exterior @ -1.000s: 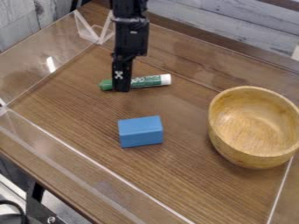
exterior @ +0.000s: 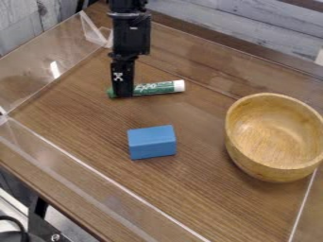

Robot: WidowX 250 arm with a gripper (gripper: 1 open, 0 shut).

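Note:
My black gripper (exterior: 121, 79) hangs at the upper left of the camera view, its fingertips at the left end of a green and white tube (exterior: 159, 87) lying on the wooden table. The gripper looks narrow and shut; whether anything is between its fingertips is hidden. A blue block (exterior: 151, 141) lies nearer the front, below the tube.
A large yellow wooden bowl (exterior: 273, 132) sits on the right of the table. The middle and front of the table are otherwise clear. A pale wall edge runs along the back right, and dark cables show at the lower left corner.
The gripper has moved slightly to the left, over the tube's left end. The tube and block look about where they were.

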